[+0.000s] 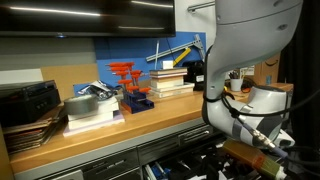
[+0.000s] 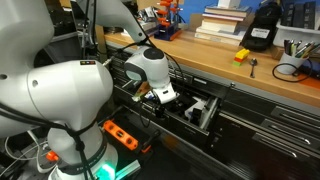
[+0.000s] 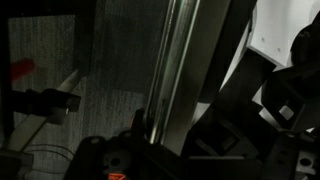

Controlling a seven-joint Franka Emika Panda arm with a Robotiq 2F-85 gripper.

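Note:
In the wrist view my gripper stands open, its dark fingers at the bottom edge and hard to make out. A shiny metal edge of the drawer runs lengthwise between and beyond them; I cannot tell whether they touch it. Left of this edge lies the dark floor outside the drawer, with a light-handled tool on it. In exterior view 2 the white arm reaches down over the open drawer, and its fingertips are lost in the dark. Exterior view 1 hides them too.
Above the drawers runs a wooden counter with books, a pot and red-orange racks. Closed dark drawer fronts stand beside the open one. A pen holder is on the counter.

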